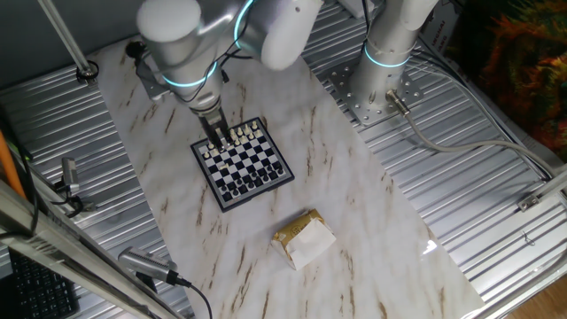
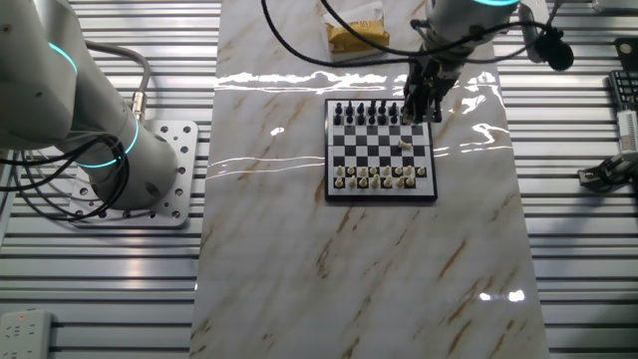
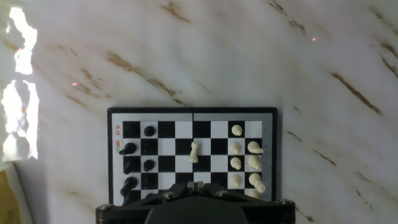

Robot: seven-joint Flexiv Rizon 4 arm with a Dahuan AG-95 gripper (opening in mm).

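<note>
A small chessboard (image 2: 381, 197) lies on the marble-patterned table. White pieces (image 2: 377, 178) line one side, and black pieces (image 2: 366, 112) line the opposite side. One white piece (image 3: 194, 152) is out in the middle squares, apart from the white rows. My gripper (image 1: 219, 143) points down and overlaps the white side in exterior view 1, while in exterior view 2 the gripper (image 2: 421, 112) overlaps the black corner, so it appears to hover above the board. In the wrist view its dark body covers the board's lower edge; how far its fingers stand apart is unclear.
A gold and white packet (image 1: 304, 241) lies on the table off the black side of the board. The marble tabletop (image 2: 299, 269) is clear on the white side. Cables hang from the arm across exterior view 2.
</note>
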